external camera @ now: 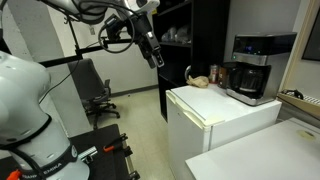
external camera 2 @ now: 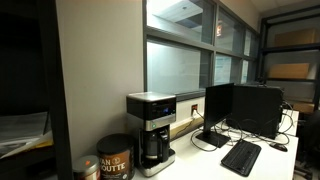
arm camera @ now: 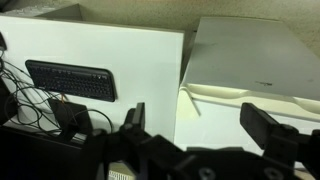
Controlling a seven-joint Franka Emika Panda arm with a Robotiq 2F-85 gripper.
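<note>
In the first exterior view my gripper (external camera: pixel 154 58) hangs high at the end of the white arm, left of the white cabinet (external camera: pixel 190 135) and above its top. Its two dark fingers stand wide apart in the wrist view, so the gripper is open with nothing between them. Beyond them lies the cabinet's grey front side with a pale top edge. A black and silver coffee maker (external camera: pixel 255 70) stands at the back of the cabinet, well away from the gripper.
Beside the coffee maker (external camera 2: pixel 152 135) stands a dark labelled canister (external camera 2: pixel 115 158). A tan object (external camera: pixel 200 81) rests near the cabinet's back edge. A black keyboard (arm camera: pixel 72 78) and cables occupy the white desk. The cabinet top's front is clear.
</note>
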